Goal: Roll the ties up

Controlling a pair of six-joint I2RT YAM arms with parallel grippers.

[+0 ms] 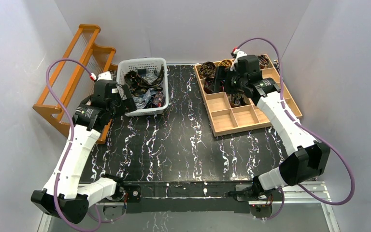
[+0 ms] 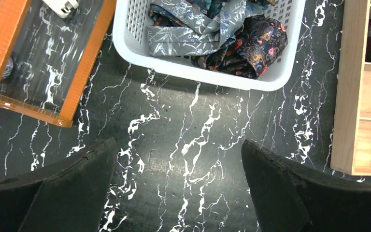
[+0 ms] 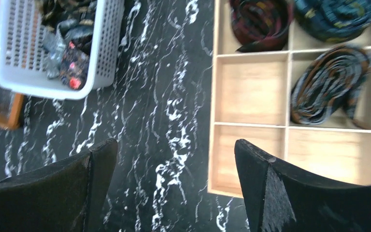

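Note:
Crumpled ties (image 2: pixel 193 36) lie heaped in the white basket (image 2: pixel 203 75), silver-grey patterned ones over a dark floral one. Several rolled ties sit in the wooden divided box; a dark striped roll (image 3: pixel 326 87) has its end trailing loose, and a dark red roll (image 3: pixel 261 24) fills the compartment up and left of it. My left gripper is open beside the basket's near side, only bare table showing between its fingers. Over the box's left part in the top view, my right gripper stands open and empty, hiding some compartments.
The wooden box (image 1: pixel 217 130) has several empty compartments along its near side. An orange wooden rack (image 1: pixel 63 82) leans at the left, close to the left arm. The black marbled table (image 1: pixel 174 150) is clear between basket and box.

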